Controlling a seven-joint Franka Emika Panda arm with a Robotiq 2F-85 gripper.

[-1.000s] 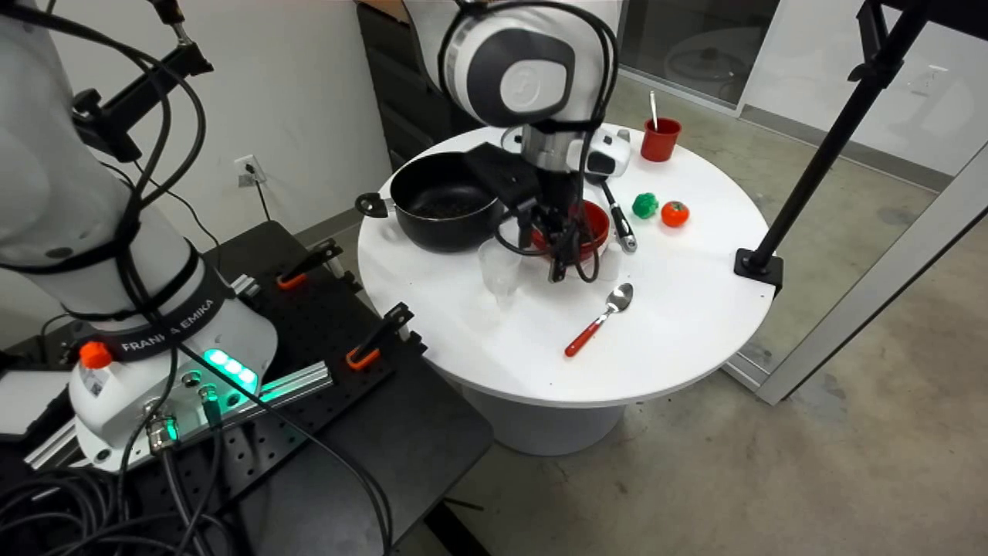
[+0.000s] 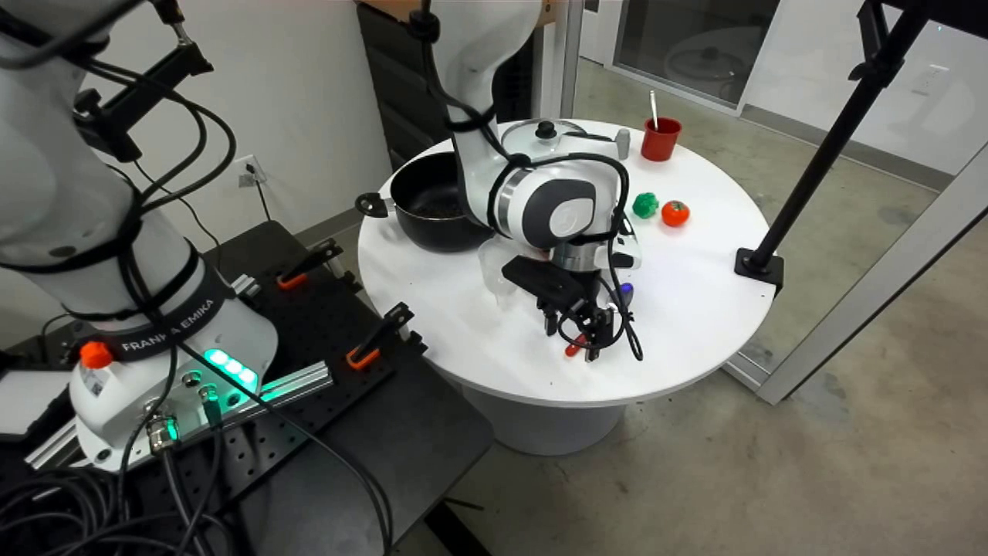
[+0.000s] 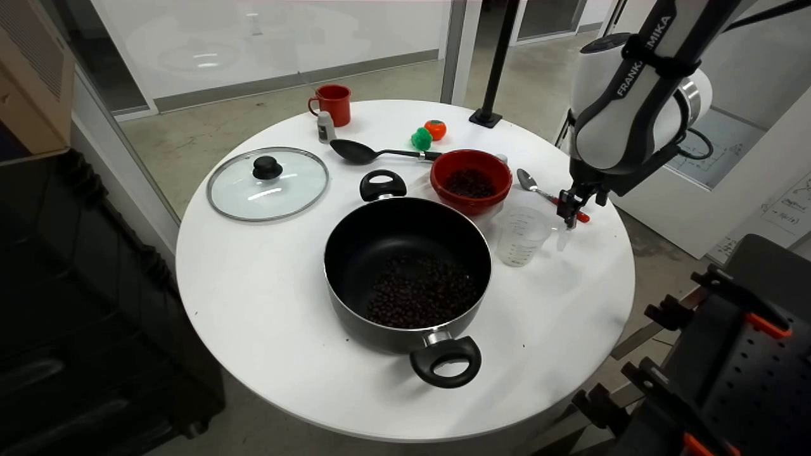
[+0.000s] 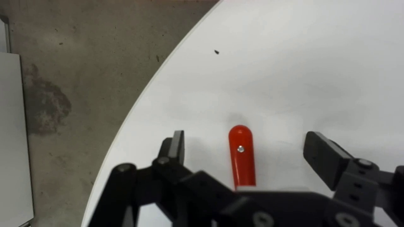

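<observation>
A spoon with a red handle [image 4: 243, 162] lies on the white table near its edge; in the second exterior view its metal bowl [image 3: 526, 180] points away from the gripper. My gripper is open, its fingers apart on either side of the handle and touching neither side of it. In the first exterior view the gripper [image 2: 572, 341] hangs low over the handle's end and hides much of the spoon. Palm and finger mounts cover the rest of the spoon in the wrist view.
Close by stand a clear measuring cup [image 3: 520, 242], a red bowl [image 3: 447, 195] of dark beans and a black pot [image 3: 353, 319] with more beans. A glass lid [image 3: 228, 194], black ladle [image 3: 355, 151], red mug [image 3: 338, 106], tomato [image 3: 435, 128] and green piece [image 3: 421, 140] lie farther off.
From above the red bowl, my arm has come down and toward the table's near edge, over the spoon's handle. The spoon's visible handle end is in the same place.
</observation>
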